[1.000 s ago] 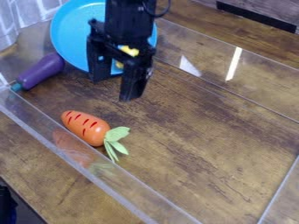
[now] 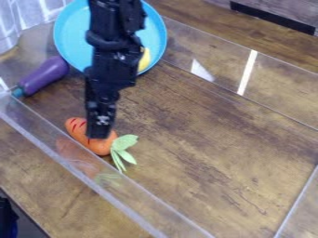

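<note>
My black gripper [image 2: 102, 112] reaches down over an orange toy carrot [image 2: 85, 134] with green leaves, its tips at or just above the carrot's body; it is open as far as shows, seen nearly side-on. A purple toy eggplant [image 2: 45, 74] lies to the left. A blue plate [image 2: 72, 30] is at the back, partly hidden by the arm, with a yellow item [image 2: 145, 58] on it.
Clear plastic walls [image 2: 130, 204] run around the wooden surface [image 2: 224, 149]. The middle and right of that surface are clear.
The gripper has moved down and left toward the carrot, now covering part of the view of it. The carrot lies where it was.
</note>
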